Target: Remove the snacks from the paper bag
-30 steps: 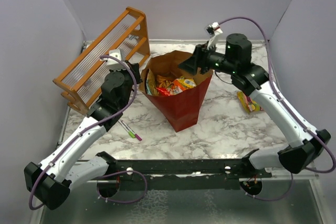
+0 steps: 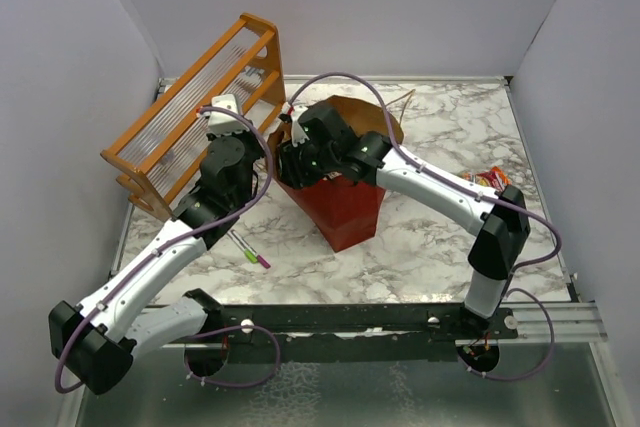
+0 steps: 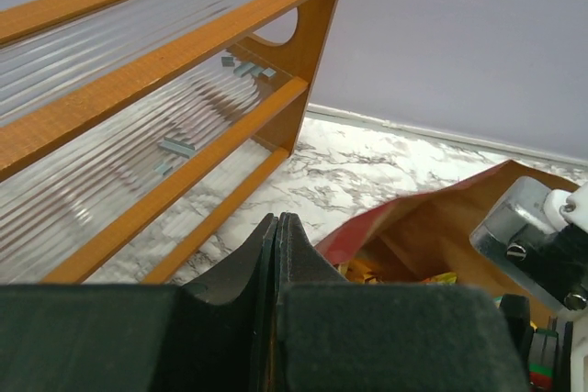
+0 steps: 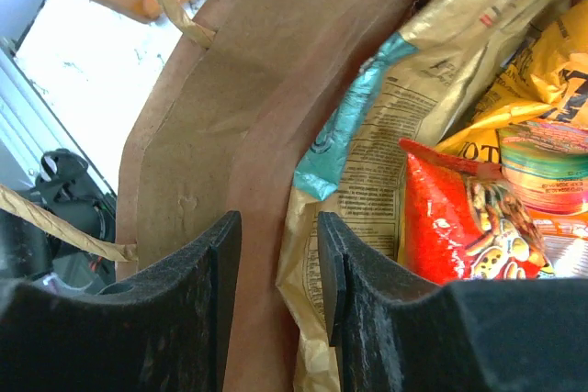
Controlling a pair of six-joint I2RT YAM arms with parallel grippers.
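The reddish-brown paper bag (image 2: 345, 222) stands open in the middle of the table. Inside its left side is my right gripper (image 2: 288, 169), its forearm crossing the opening and hiding most of the contents. In the right wrist view its fingers (image 4: 227, 254) stand partway apart, with bag wall and the edge of a tan printed packet (image 4: 381, 135) showing between them; whether they grip that packet is unclear. A red snack packet (image 4: 459, 218) and an orange-yellow one (image 4: 542, 80) lie to the right. Beside the bag's left rim, my left gripper is shut, nothing visible between its fingers.
A wooden rack with clear ribbed shelves (image 2: 190, 97) stands close behind the left arm. Two pens (image 2: 243, 245) lie left of the bag. On the right of the table is a colourful packet (image 2: 490, 177), partly behind the right arm; the front right is bare.
My right arm has swept leftward from the bag's right side and come down into the left part of its opening. The left arm has barely shifted; the bag has stayed put.
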